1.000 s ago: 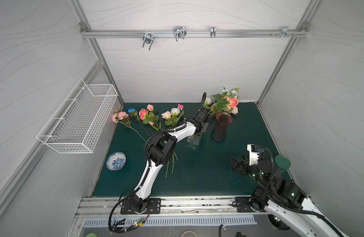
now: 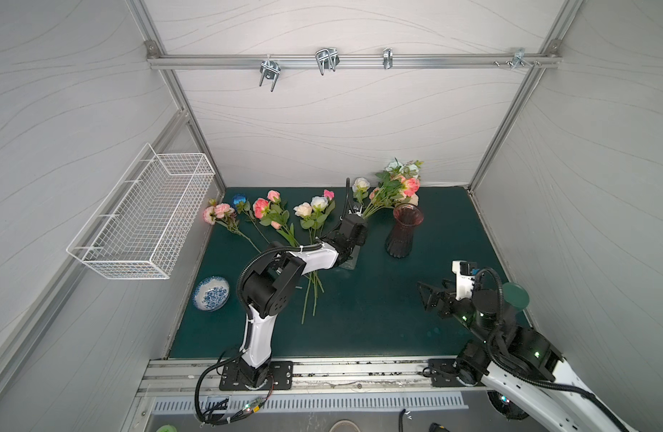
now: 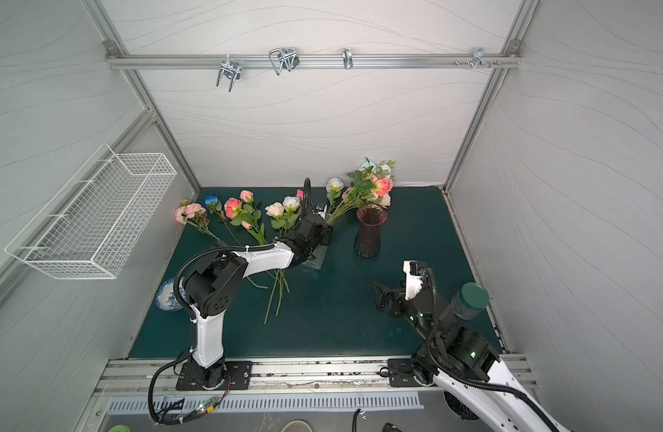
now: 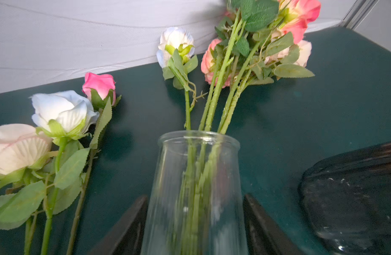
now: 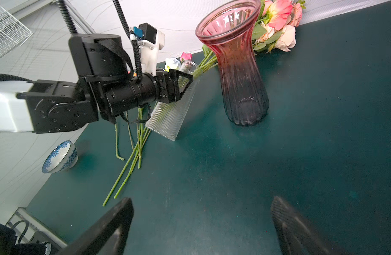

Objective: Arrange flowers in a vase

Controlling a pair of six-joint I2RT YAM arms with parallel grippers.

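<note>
A clear ribbed glass vase (image 4: 195, 170) with several flower stems (image 4: 221, 91) in it stands between the fingers of my left gripper, which is shut on its sides. In the right wrist view this vase (image 5: 172, 116) leans, its mouth tipped towards the back. Pink, peach and white blooms (image 2: 401, 185) spread out above its rim. Loose flowers (image 2: 313, 205) lie to its left, stems pointing to the front. My right gripper is open and empty over the front right of the table.
A dark red glass vase (image 2: 403, 234) stands right of the clear one. A blue-and-white bowl (image 2: 211, 293) sits at the left, and a green-lidded jar (image 3: 470, 300) at the right. The front middle of the table is free.
My left gripper has moved left, and the clear vase and its flowers have shifted left with it, away from the red vase. The right arm stays nearly still.
</note>
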